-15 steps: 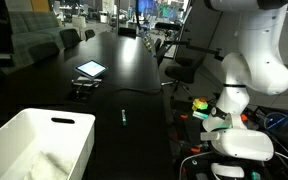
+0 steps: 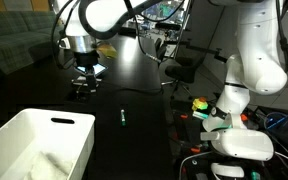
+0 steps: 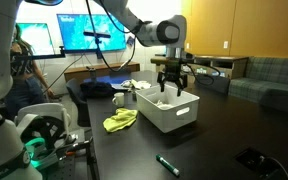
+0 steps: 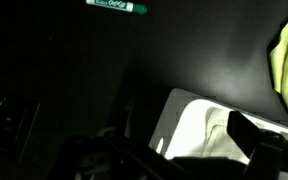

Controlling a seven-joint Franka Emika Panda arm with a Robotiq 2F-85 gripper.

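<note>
My gripper (image 2: 75, 68) hangs open at the end of the arm, its black fingers spread and nothing seen between them. In the wrist view one dark finger (image 4: 256, 142) overlaps the white box (image 4: 174, 122), while the other lies over dark table. A whitish item (image 4: 220, 132) lies inside the box, only partly visible. From the second exterior view, the gripper (image 3: 171, 79) appears over or behind the box (image 3: 192, 114); its height is hard to judge. A green-and-white marker (image 4: 116, 5) lies on the table, apart from the gripper.
A crumpled yellow cloth (image 3: 120, 120) rests on the table beside the box. A tablet-like panel (image 2: 91, 69) and small black items (image 2: 82, 89) sit beyond the box. Bare dark table surrounds the marker (image 2: 123, 117).
The gripper has come from the upper left of the first exterior view, moving right and lower in the picture. Box and marker have stayed put.
</note>
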